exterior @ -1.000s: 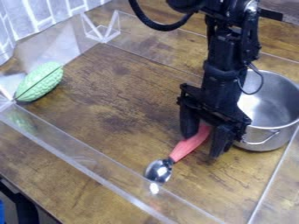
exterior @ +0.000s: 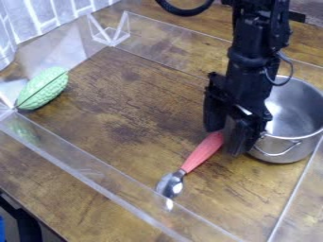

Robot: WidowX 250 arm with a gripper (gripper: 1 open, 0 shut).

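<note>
The black gripper (exterior: pixel 233 128) hangs low over the wooden table at the right, just left of and partly in front of a steel pot (exterior: pixel 293 113). A pink-handled metal scoop (exterior: pixel 201 155) lies on the table, its metal head toward the front and its handle end under the gripper's fingers. Whether the fingers are open or shut on the handle cannot be seen clearly.
A green textured oval object (exterior: pixel 44 87) rests at the far left near clear plastic panels that border the area. The middle and front left of the wooden table (exterior: pixel 108 137) are clear.
Over the last second the gripper has shifted slightly, and the scoop has moved a little, with more of its pink handle showing.
</note>
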